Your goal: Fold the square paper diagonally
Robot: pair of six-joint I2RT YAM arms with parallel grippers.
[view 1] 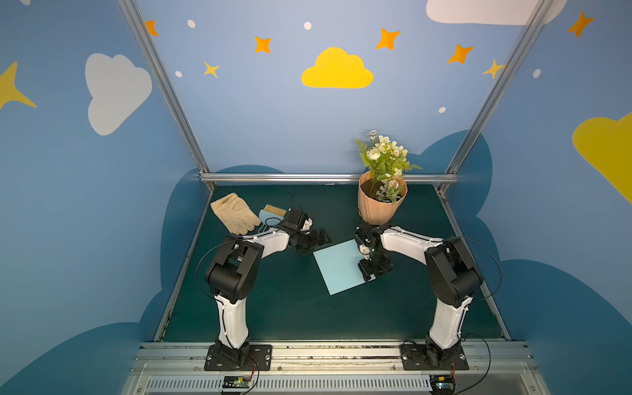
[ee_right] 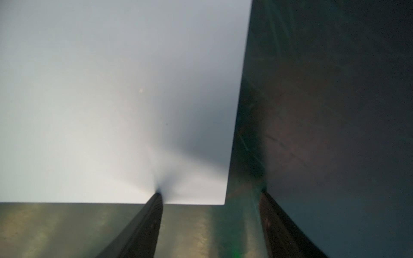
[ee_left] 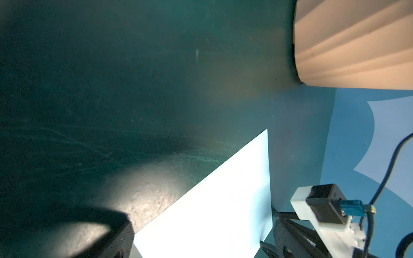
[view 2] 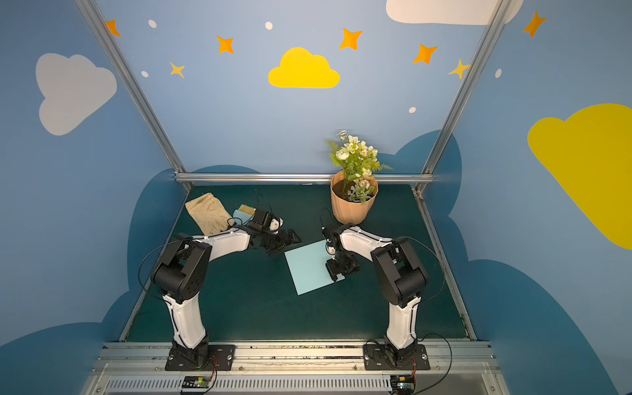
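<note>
The square light-blue paper (view 1: 337,268) lies flat and unfolded on the dark green table, turned slightly. In the right wrist view, one corner of the paper (ee_right: 189,163) reaches between the fingertips of my right gripper, whose fingers stand apart. One finger (ee_right: 148,223) is at the paper's edge, the other is over bare table; I cannot tell whether either touches. My left gripper is open near the upper left corner of the sheet, holding nothing. In the top left view the right arm hides part of the paper's right side.
A potted plant (view 1: 378,204) stands behind the paper, close to the right arm. Beige gloves (view 1: 233,212) and a small blue brush (view 1: 271,214) lie at the back left, behind the left arm. The table's front (view 1: 316,319) is clear.
</note>
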